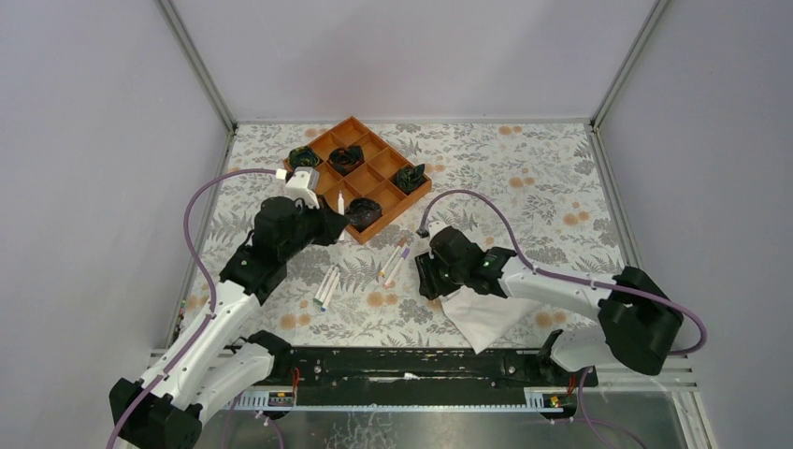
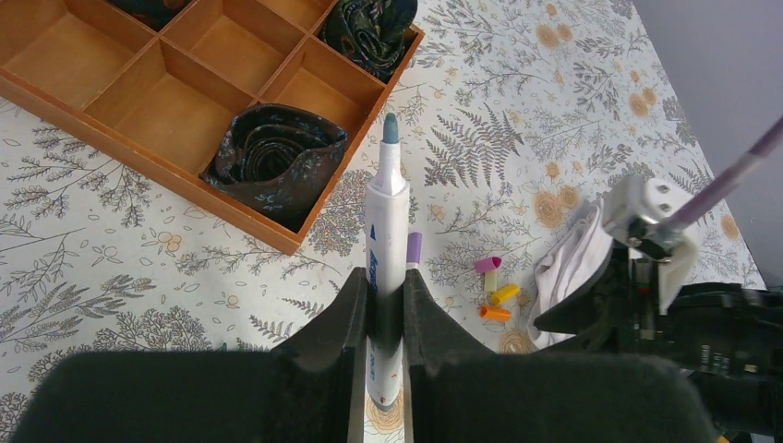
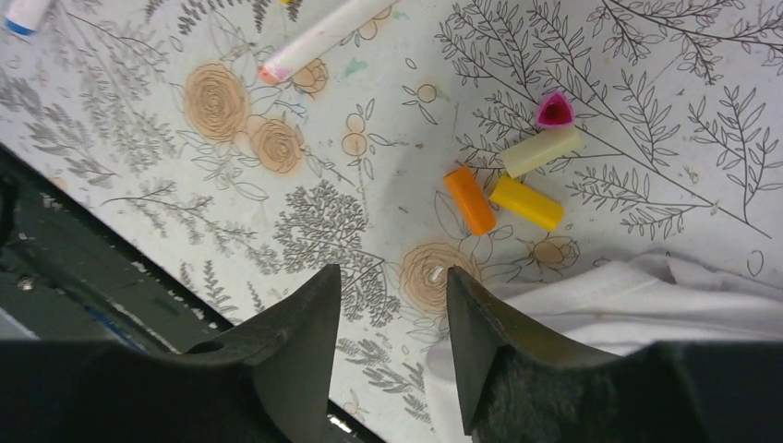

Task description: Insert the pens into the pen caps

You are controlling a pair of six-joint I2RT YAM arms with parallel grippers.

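Note:
My left gripper (image 1: 340, 224) is shut on a white pen (image 2: 387, 212), whose grey-blue tip stands uppermost in the left wrist view. Loose caps lie on the patterned table: an orange cap (image 3: 470, 201), a yellow cap (image 3: 527, 203), a pale yellow cap (image 3: 542, 151) and a magenta cap (image 3: 556, 111). Above the table beside these caps, my right gripper hangs open and empty; in the top view it hides them. White pens (image 1: 327, 287) lie in a group at the left front, and another pen (image 3: 323, 41) with a pink end lies nearer the middle.
A wooden compartment tray (image 1: 353, 127) stands at the back with several dark rolled cloths, one a roll (image 2: 277, 152) in its near compartment. Right of the caps lies a white cloth (image 1: 483, 316). The back right of the table is clear.

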